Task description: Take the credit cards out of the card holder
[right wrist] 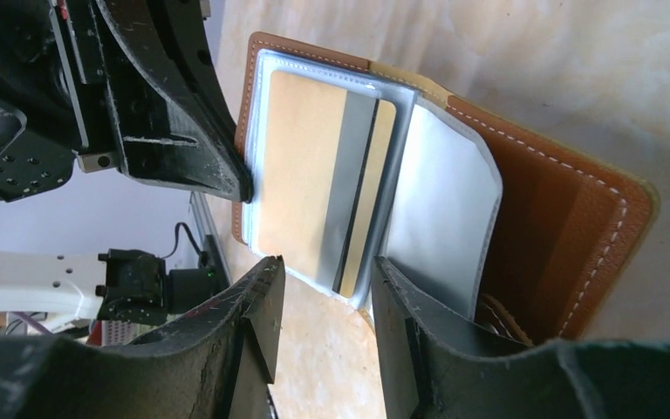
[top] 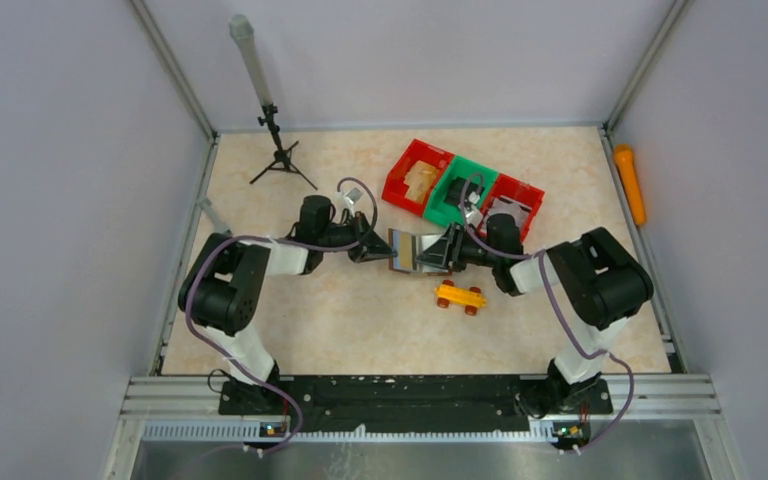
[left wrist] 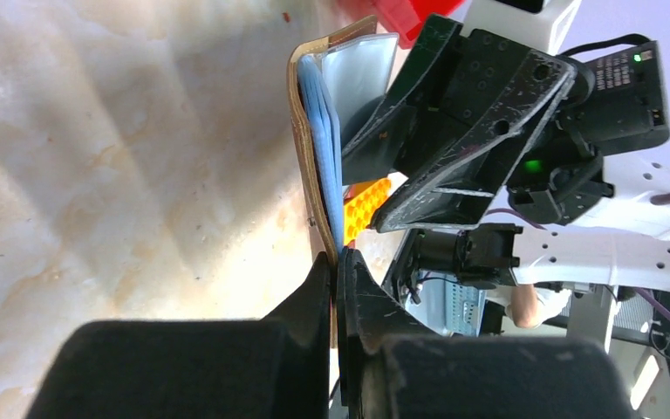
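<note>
The brown card holder (top: 406, 251) lies spread open between my two grippers. In the right wrist view its stitched leather (right wrist: 567, 205) shows, with a tan, grey-striped card (right wrist: 301, 166) in a bluish sleeve and a whitish sleeve (right wrist: 440, 196) standing up beside it. My left gripper is shut on the holder's left edge, where brown leather and blue layers (left wrist: 321, 131) run between its fingers. Over the holder, my right gripper stands part open. A gap shows between its fingertips, one near the striped card's lower edge, the other before the whitish sleeve.
Close in front of the holder is a yellow toy car (top: 460, 296). Behind it are red (top: 393, 190) and green (top: 438, 212) bins with things inside. A tripod lamp (top: 282, 160) stands at the back left. Bare table lies to the front left.
</note>
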